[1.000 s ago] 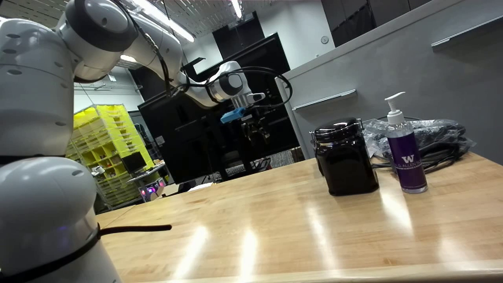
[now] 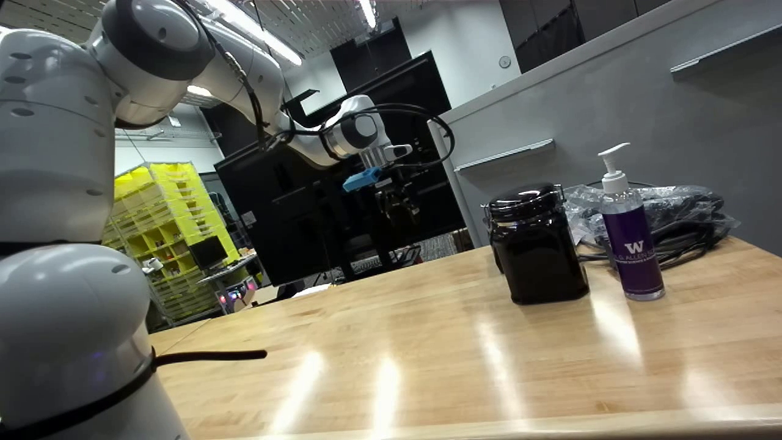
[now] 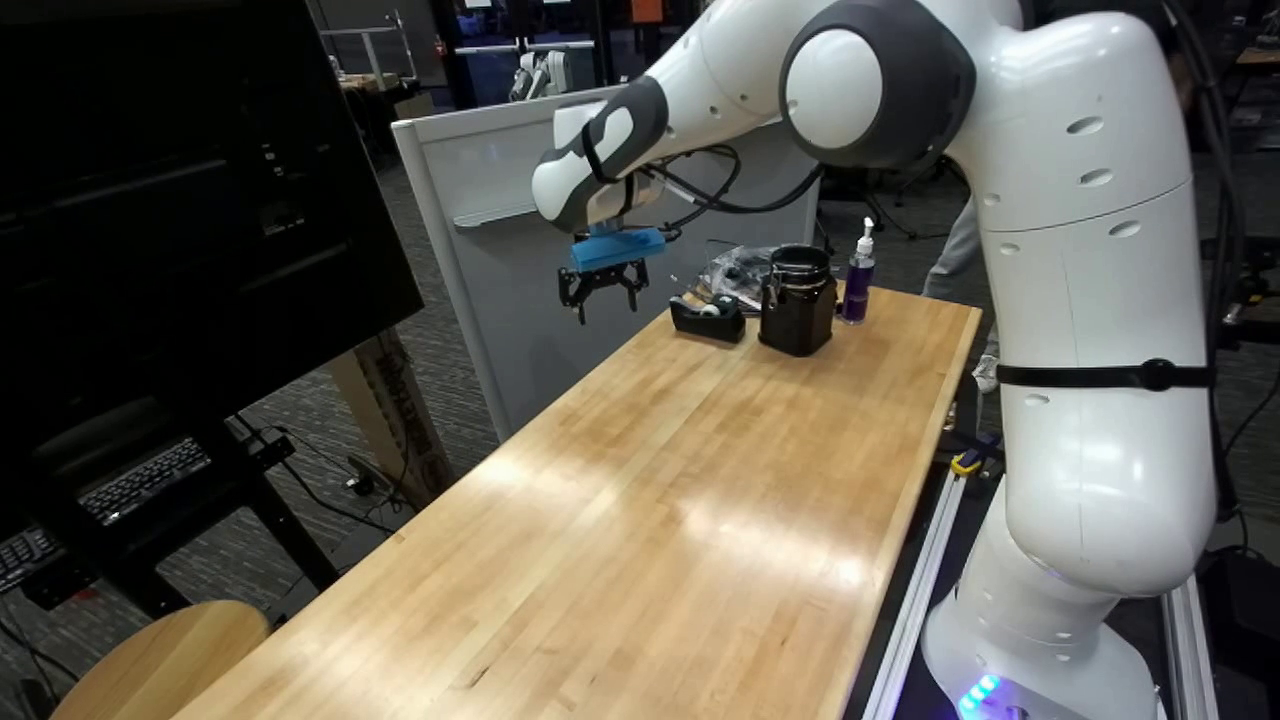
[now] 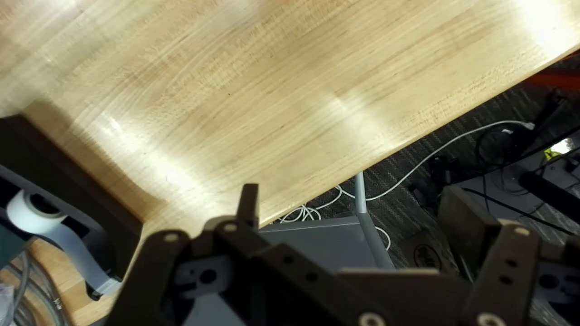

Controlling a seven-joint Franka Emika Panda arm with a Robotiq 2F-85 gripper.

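My gripper [image 3: 609,310] hangs in the air off the table's far long edge, its black fingers spread with nothing between them. In the wrist view the fingers [image 4: 248,205] stand wide apart over the table edge and the floor. A black tape dispenser [image 3: 708,319] with a pale roll sits on the table near that edge, to the gripper's right in exterior view 2. The black lidded jar [image 2: 539,245] stands upright, with a purple-labelled pump bottle [image 2: 634,227] beside it. The dispenser also shows at the wrist view's lower left, partly cut off.
Plastic-wrapped cables [image 2: 671,220] lie behind the jar and bottle. A grey partition [image 3: 504,312] rises close behind the gripper, and a large dark screen [image 3: 180,180] stands at the left. Most of the wooden table [image 3: 624,528] is bare.
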